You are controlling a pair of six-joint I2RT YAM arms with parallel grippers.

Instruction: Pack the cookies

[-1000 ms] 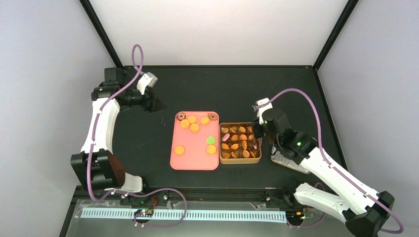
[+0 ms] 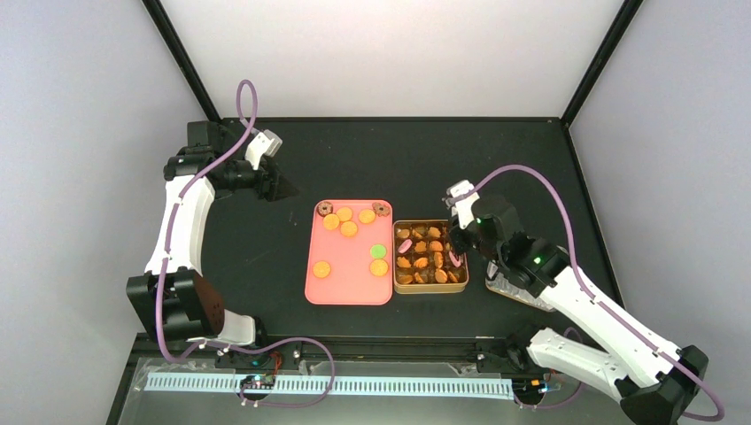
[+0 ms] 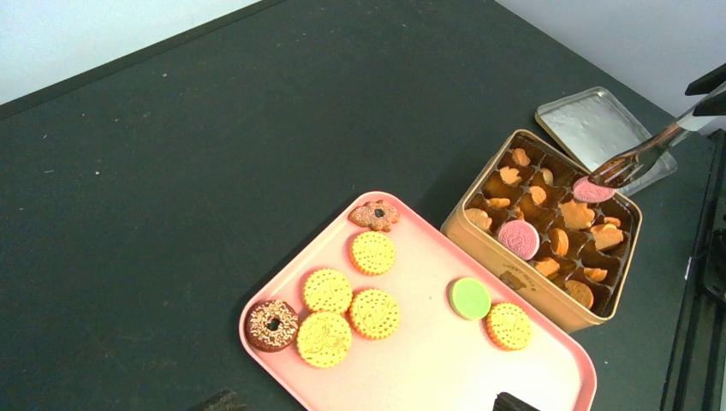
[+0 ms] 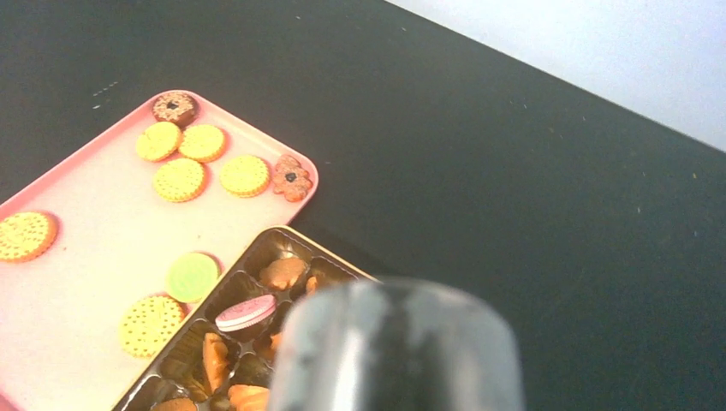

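Note:
The gold cookie tin (image 2: 431, 288) has a dark divided insert (image 3: 591, 257) with brown cookies in many compartments. A pink cookie (image 3: 519, 239) stands in the tin, and a second pink cookie (image 3: 592, 190) is at its right-hand side. My right gripper is shut on a slotted metal tool (image 3: 635, 163), like tongs, whose tip meets that second cookie; whether it pinches it is unclear. The tool blurs large in the right wrist view. On the pink tray (image 2: 350, 292) lie several yellow cookies (image 3: 374, 313), a green one (image 3: 470, 298) and two ring-shaped ones (image 3: 272, 325). My left gripper is open and empty.
The tin's silver lid (image 3: 595, 124) lies on the table just right of the tin, beneath the right arm. Tray and tin stand side by side. The dark table (image 2: 381, 159) behind them is clear.
The right gripper has shifted slightly left over the tin's right side, and the pink cookie there shows more clearly at the tool's tip. The left arm and tray are unchanged.

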